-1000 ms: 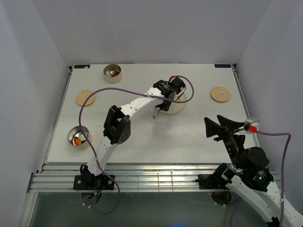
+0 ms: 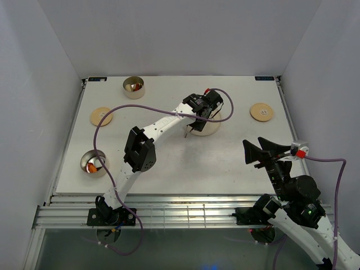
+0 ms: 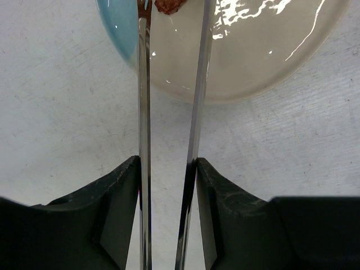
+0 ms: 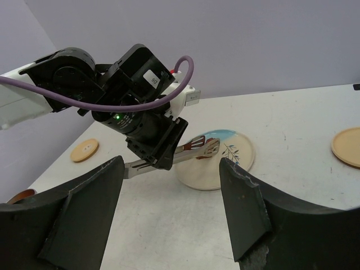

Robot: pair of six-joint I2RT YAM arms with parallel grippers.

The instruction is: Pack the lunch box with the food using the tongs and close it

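Observation:
Shut on a pair of metal tongs [image 3: 144,112], my left gripper presses on both arms, which remain spread apart. The tongs reach over a cream plate with a blue edge [image 3: 247,67]. A brown, rough piece of food [image 3: 170,4] shows between the far ends of the tongs, cut off by the top border of the left wrist view; whether it is pinched cannot be told. In the right wrist view the tong tips [image 4: 211,147] are above the plate [image 4: 242,152]. At front right, away from the plate, my right gripper [image 2: 254,151] stands open and empty.
A pot with food [image 2: 133,88] stands at the back left, another pot [image 2: 94,163] at the front left. Round wooden discs lie left [image 2: 101,116] and right [image 2: 261,112]. The front-middle table is clear.
My left gripper and the tongs have shifted slightly back and to the right over the plate. My right arm, plate and pots look unmoved.

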